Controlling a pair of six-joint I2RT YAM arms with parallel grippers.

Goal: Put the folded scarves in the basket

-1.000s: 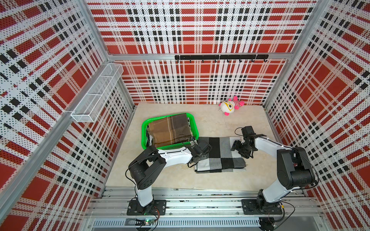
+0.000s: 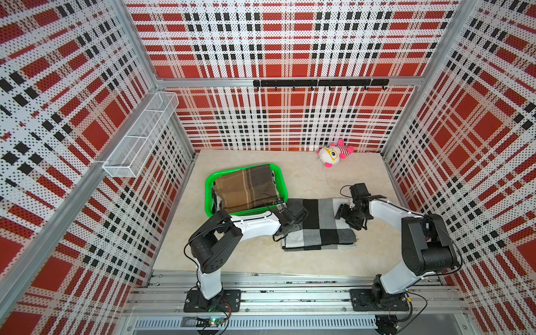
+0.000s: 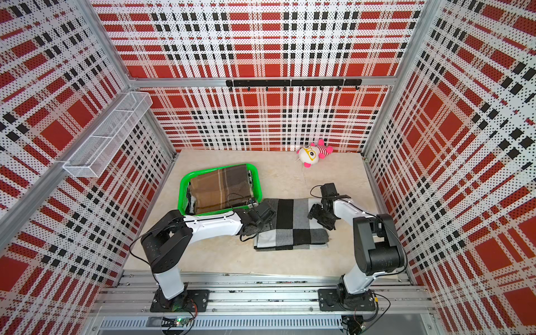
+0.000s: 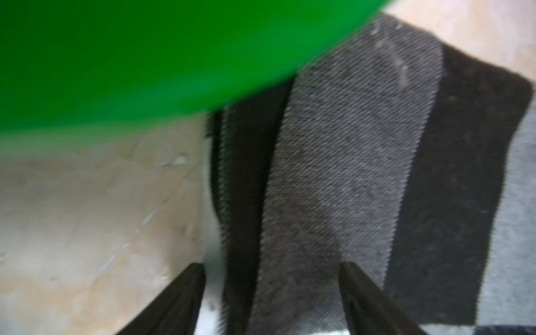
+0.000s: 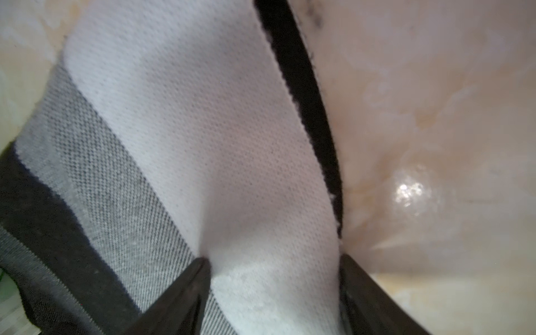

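The folded scarf (image 2: 329,222), checked in black, grey and white, lies flat on the table. The green basket (image 2: 208,192) stands to its left and holds a brown folded cloth (image 2: 245,187). My left gripper is at the scarf's left edge; its fingers are apart, one over bare table and the other over the scarf. At the opposite edge is my right gripper, open, with the white stripe (image 5: 223,162) between its fingers. Whether any fingertip touches the cloth is unclear. Both grippers cover parts of the scarf from above.
Close to the left gripper, the basket's green rim (image 4: 139,61) fills the top of the left wrist view. A pink and white plush toy (image 2: 332,153) sits at the back right. A white wire rack (image 2: 142,134) hangs on the left wall. The table in front of the scarf is clear.
My left gripper moved slightly to the right. The right arm, scarf and basket look unmoved.
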